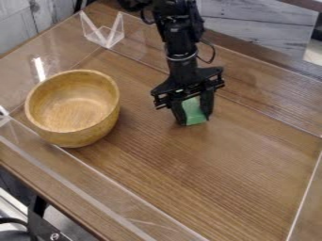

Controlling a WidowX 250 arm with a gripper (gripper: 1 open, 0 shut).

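My black gripper (189, 102) is at the middle of the wooden table, shut on a small green object (193, 115), which lies low between and below its fingers. The object's exact shape is hard to tell, as the gripper covers part of it.
An empty tan round bowl (72, 104) sits on the left. A clear plastic item (104, 28) is at the back left. The table (201, 188) is clear in front and to the right.
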